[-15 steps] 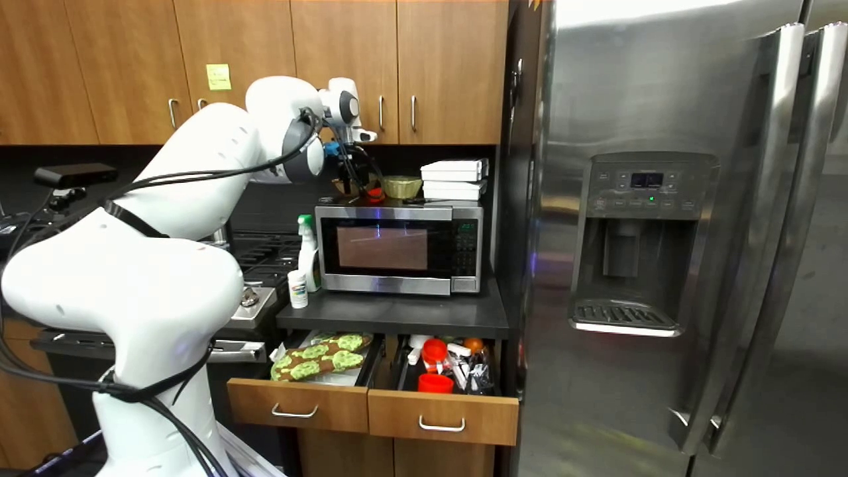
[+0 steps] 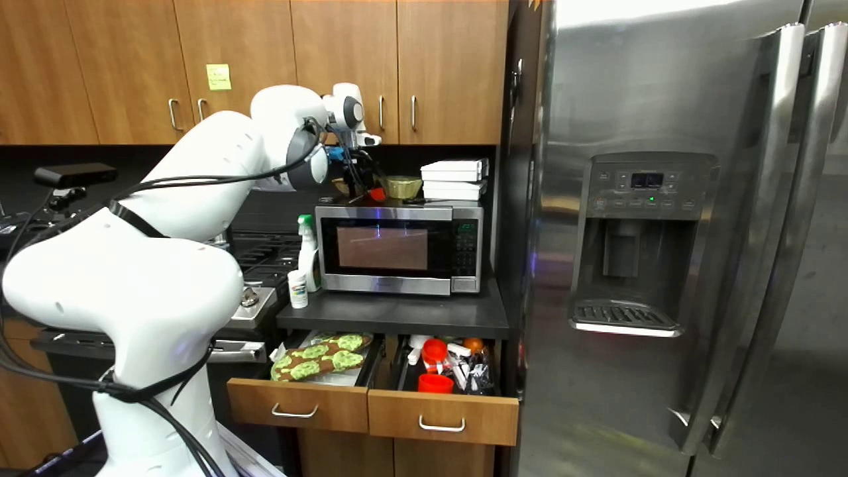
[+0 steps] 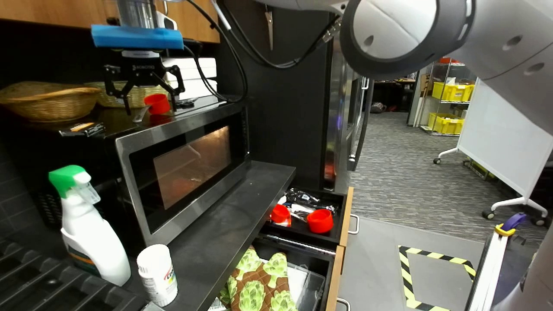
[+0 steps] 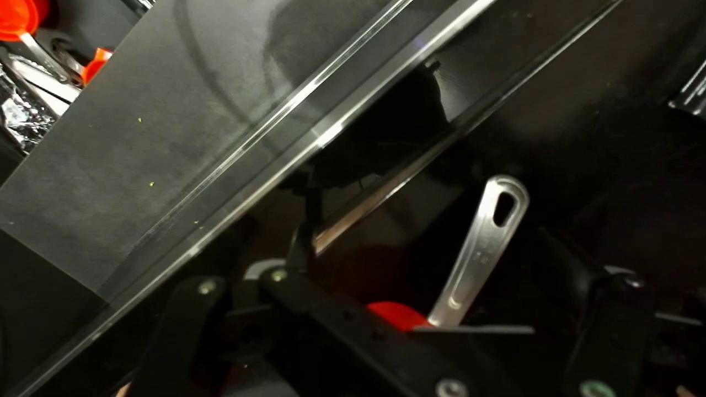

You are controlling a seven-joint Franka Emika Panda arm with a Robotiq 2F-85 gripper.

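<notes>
A red measuring cup (image 3: pixel 158 103) with a metal handle rests on top of the microwave (image 3: pixel 179 155), near its front edge. My gripper (image 3: pixel 150 108) points down over it, open, its fingertips low and on either side of the cup in exterior view 2. Whether either finger touches the cup cannot be told. In the wrist view the metal handle (image 4: pixel 480 248) shows clearly, while only a sliver of the red cup (image 4: pixel 397 315) appears beyond the dark gripper parts that hide the rest. From exterior view 1, the cup (image 2: pixel 377 194) is beside the dark gripper.
Wicker baskets (image 3: pixel 49 103) and white boxes (image 2: pixel 453 179) share the microwave top. Below, a spray bottle (image 3: pixel 90 228) and a white canister (image 3: pixel 157 274) stand on the counter. Two drawers are pulled out, one holding red cups (image 2: pixel 434 384), the other a patterned oven mitt (image 2: pixel 318 362).
The arm's upper part and wrist have dropped slightly and shifted a little to the right in exterior view 1. The drawers and counter items look unchanged.
</notes>
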